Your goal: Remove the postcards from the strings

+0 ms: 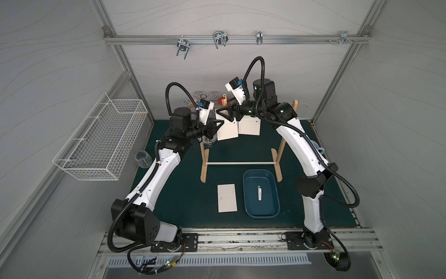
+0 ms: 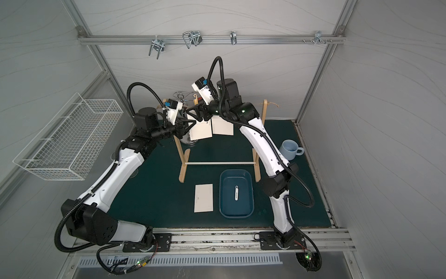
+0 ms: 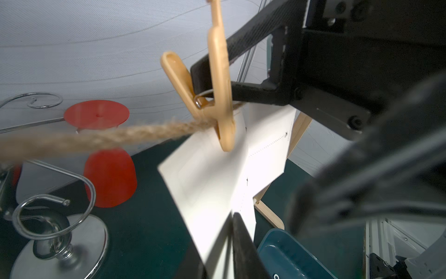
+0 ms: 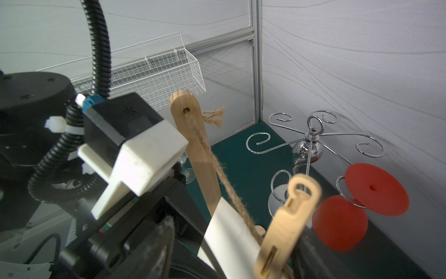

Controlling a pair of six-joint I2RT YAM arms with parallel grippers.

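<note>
A white postcard (image 3: 199,186) hangs from the twine string (image 3: 153,131) under a wooden clothespin (image 3: 222,79). My right gripper (image 1: 224,116) is at that clothespin, its fingers apart; in the right wrist view the clothespin (image 4: 288,223) stands between them. Just below and to the left, my left gripper (image 1: 219,128) has its fingers apart beside the same postcard (image 1: 227,132); contact with it cannot be made out. A second postcard (image 1: 249,125) hangs farther right on the string. Another postcard (image 1: 227,198) lies flat on the table.
A blue tray (image 1: 276,179) with a small clothespin (image 1: 259,193) inside stands at front right. The wooden frame (image 1: 277,162) holds the string. Behind it is a metal stand with a red goblet hanging upside down (image 4: 376,188). A mug (image 2: 289,149) is at the right, a wire basket (image 1: 100,139) at the left.
</note>
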